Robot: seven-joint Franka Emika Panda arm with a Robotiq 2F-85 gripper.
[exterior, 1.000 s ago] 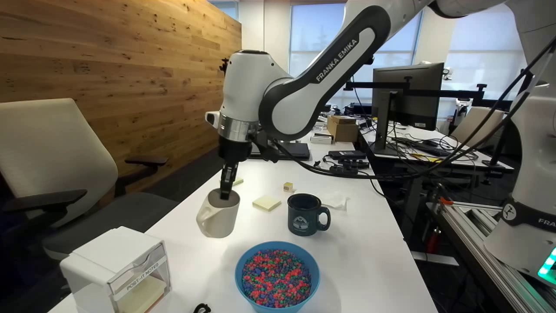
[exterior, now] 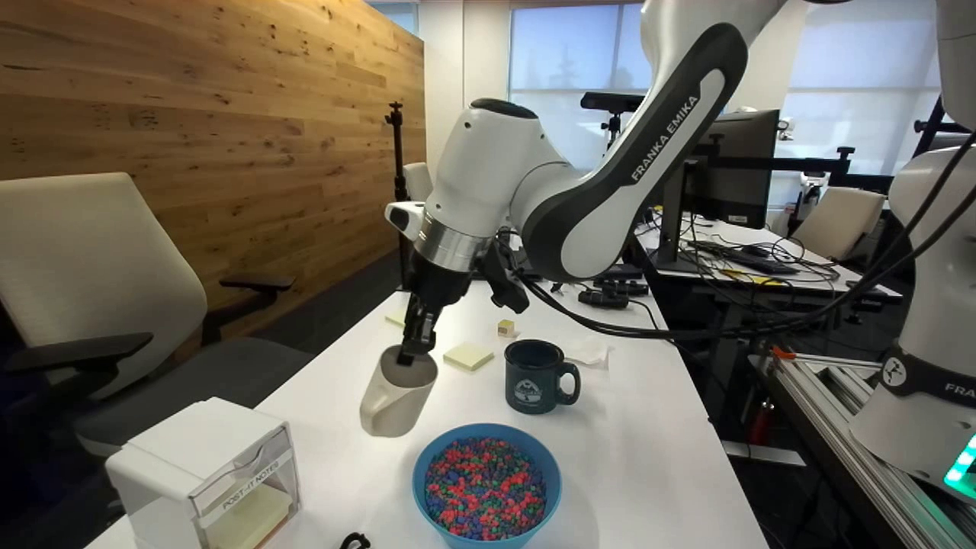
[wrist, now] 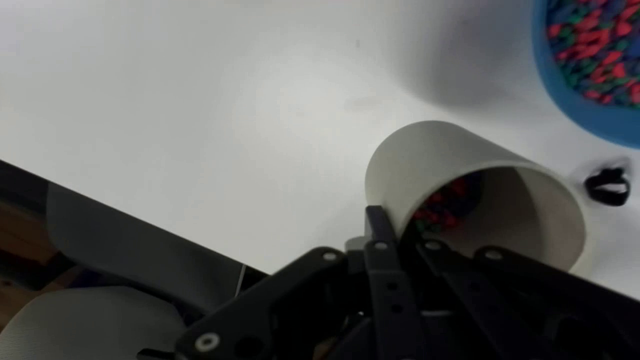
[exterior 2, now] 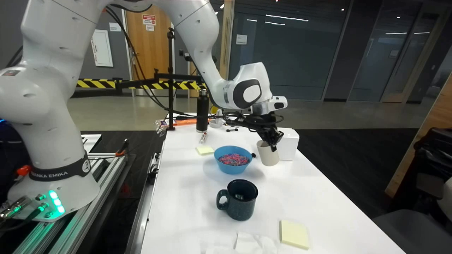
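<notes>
A cream mug [exterior: 399, 399] hangs tilted above the table, its rim pinched by my gripper [exterior: 416, 352], one finger reaching inside. In the wrist view the mug [wrist: 441, 147] opens to the lower right, and some red, green and dark bits [wrist: 442, 207] lie inside it. The gripper is shut on the mug's wall. Close by on the table stands a blue bowl [exterior: 422, 494] filled with small red, blue and green pieces. From the second exterior view, the mug [exterior 2: 268, 156] is just right of the bowl [exterior 2: 231, 168].
A dark green mug [exterior: 533, 388] stands upright behind the bowl. A white Post-it dispenser [exterior: 197, 467] sits at the table's near left. Yellow note pads [exterior: 468, 356] lie farther back. A small black object [wrist: 607, 187] rests near the bowl.
The arm has carried the cream mug slightly right and toward the near side in exterior view 1. The bowl and green mug have not moved.
</notes>
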